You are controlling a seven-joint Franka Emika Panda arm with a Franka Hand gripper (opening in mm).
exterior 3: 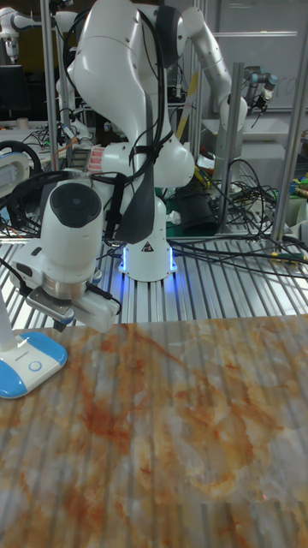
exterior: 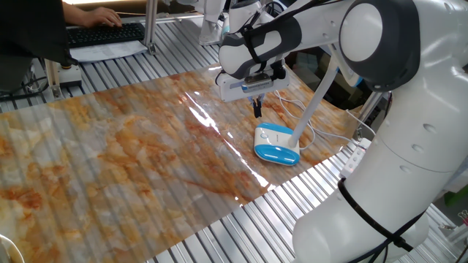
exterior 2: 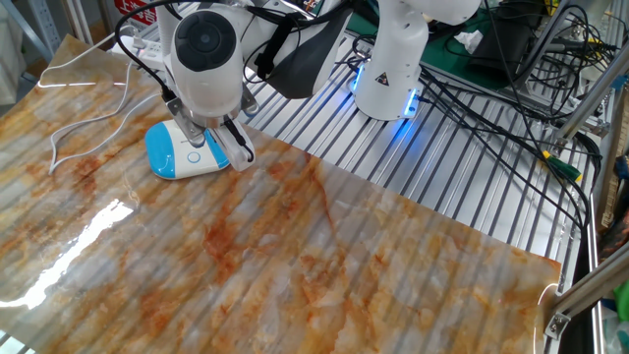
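A desk lamp with a white and blue base (exterior: 276,144) stands on the marbled sheet, its white stem (exterior: 316,104) slanting up past my arm. Just behind the base in exterior view 1, my gripper (exterior: 257,109) points down above the sheet. Its dark fingertips look pressed together, and nothing shows between them. From the opposite side, the lamp base (exterior 2: 185,149) appears close beside my hand (exterior 2: 234,147), which hides the fingers there. In exterior view 3 the lamp base (exterior 3: 32,366) sits at the left edge, below my hand (exterior 3: 78,301).
The marbled sheet (exterior: 124,175) is otherwise bare. White cables (exterior: 303,117) run behind the lamp. A person's hand (exterior: 102,17) rests on a keyboard (exterior: 106,34) at the far left. Slatted metal table (exterior: 241,234) surrounds the sheet.
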